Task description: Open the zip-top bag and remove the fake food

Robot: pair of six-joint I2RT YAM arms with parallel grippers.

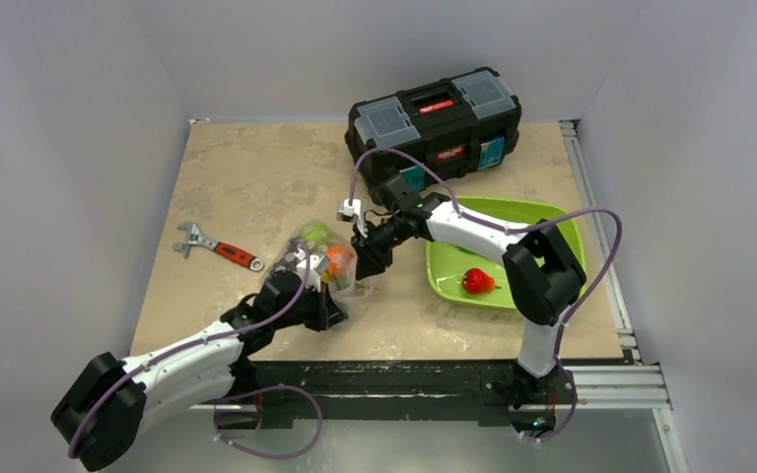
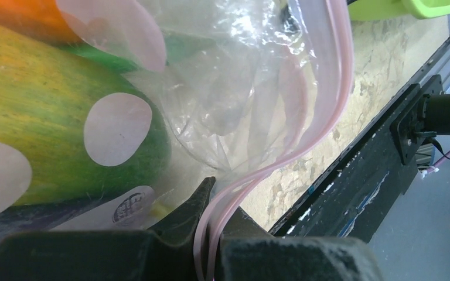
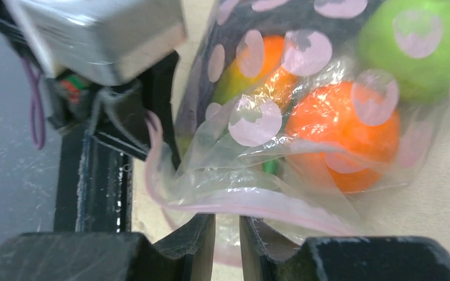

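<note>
A clear zip top bag (image 1: 301, 234) with pink-white dots lies left of the table's middle, its mouth gaping. Inside show an orange fake fruit (image 3: 343, 132), a round green one (image 3: 428, 50) and a long yellow-green one (image 2: 47, 111). My left gripper is shut, with the bag's pink zip edge running between its fingers. At the far side of the mouth, my right gripper is closed down to a narrow gap, with nothing held between its fingers. In the top view the arms partly cover the bag.
A green bin (image 1: 443, 271) stands to the right with a red fake pepper (image 1: 477, 282) in it. The black toolbox (image 1: 434, 123) is at the back. An adjustable wrench (image 1: 227, 251) lies left of the bag. Front middle tabletop is clear.
</note>
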